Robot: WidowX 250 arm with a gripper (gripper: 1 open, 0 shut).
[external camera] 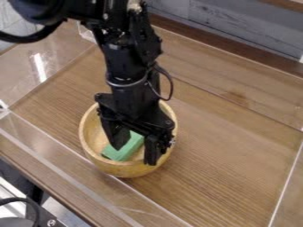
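My black gripper [135,142] hangs open over a yellow bowl [128,168] on the wooden table. A green oblong object [122,151] lies in the bowl between the gripper's fingers, partly hidden by them. I cannot tell whether the fingers touch it.
Bare wooden table [231,142] is clear on the right and at the back left. A grey panelled wall [225,31] runs along the back. A clear plastic strip crosses the near left, with a black cable at the lower left corner.
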